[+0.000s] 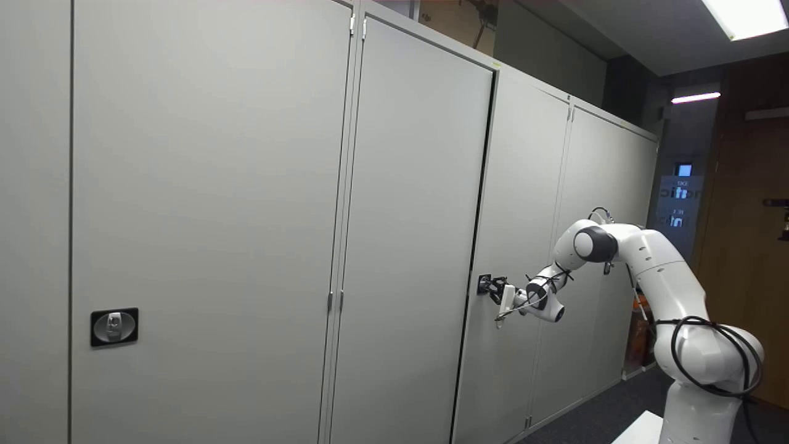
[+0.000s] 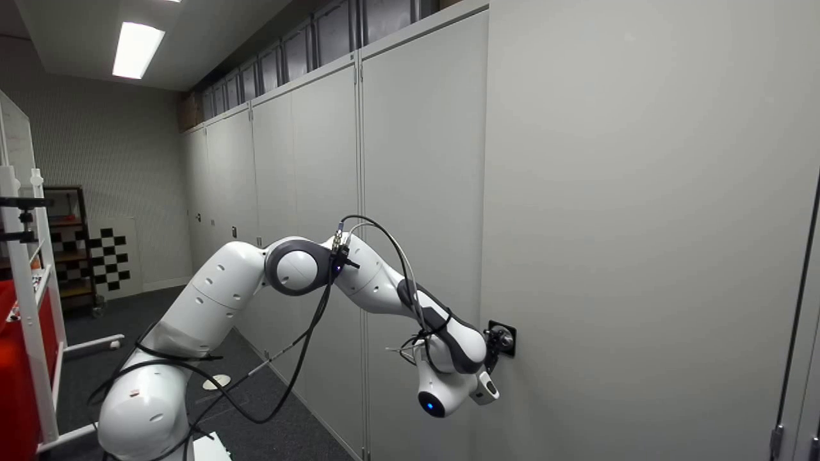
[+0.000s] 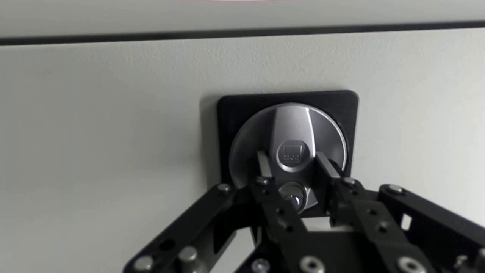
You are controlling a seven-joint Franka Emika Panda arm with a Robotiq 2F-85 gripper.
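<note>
A tall light grey cabinet door (image 1: 515, 214) has a silver turn handle (image 3: 292, 129) set in a square black plate (image 3: 232, 101) near its edge. My gripper is shut on the handle, one finger on either side of it. In the wrist view a round lock shows below the handle's badge, partly between the fingers. Along the door's edge runs a dark gap (image 1: 481, 177), so the door stands slightly ajar from its neighbour (image 1: 414, 222). In exterior view 2 the hand hides part of the gripper at the handle plate (image 2: 508, 326).
Another handle (image 1: 114, 326) sits on a closed door at the left. More cabinet doors continue in a row. Open floor (image 2: 269, 399) lies beside the arm's base. A white frame (image 2: 31, 307) with red material stands at the far left of exterior view 2.
</note>
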